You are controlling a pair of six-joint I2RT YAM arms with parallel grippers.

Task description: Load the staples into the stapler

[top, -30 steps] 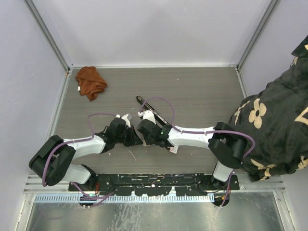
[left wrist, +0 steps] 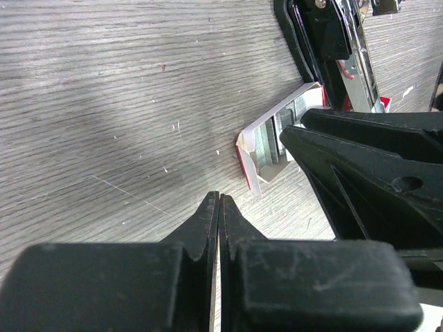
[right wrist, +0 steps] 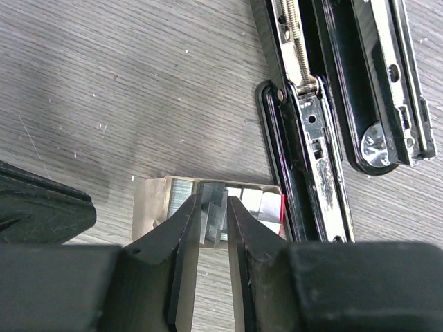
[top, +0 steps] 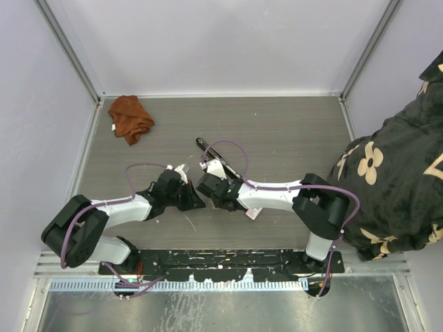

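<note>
The stapler (top: 228,160) lies opened out on the table, its black body and metal rail (right wrist: 322,162) crossing the right side of the right wrist view. Beside its base sits an open staple box (right wrist: 152,202), its end flap folded out and strips of grey staples inside. My right gripper reaches down into this box, its fingers shut on a grey staple strip (right wrist: 213,220). How much of the strip stays among the others cannot be told. My left gripper is shut with nothing between its fingers, a short way from the box.
A brown cloth (top: 130,119) lies at the back left. A small white and red packet (top: 254,213) rests by the right gripper, on the far side of the stapler from the box. The back of the table is otherwise free, and dark flowered fabric (top: 394,166) hangs at the right.
The right arm's elbow has shifted a little to the left, and its gripper has moved only slightly. More of the white packet shows beside it. The left arm has stayed still.
</note>
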